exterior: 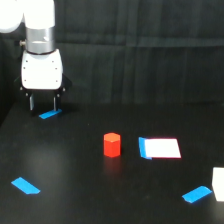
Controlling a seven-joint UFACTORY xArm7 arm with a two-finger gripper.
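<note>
A white robot gripper points down at the upper left, over a blue tape mark. Its dark fingers stand apart, with nothing visible between them. A red block stands on the black table near the middle.
To the right of the block lies a white card with red and blue edging. Blue tape strips mark the front left and front right. A white object is cut off at the right edge. Dark curtain hangs behind.
</note>
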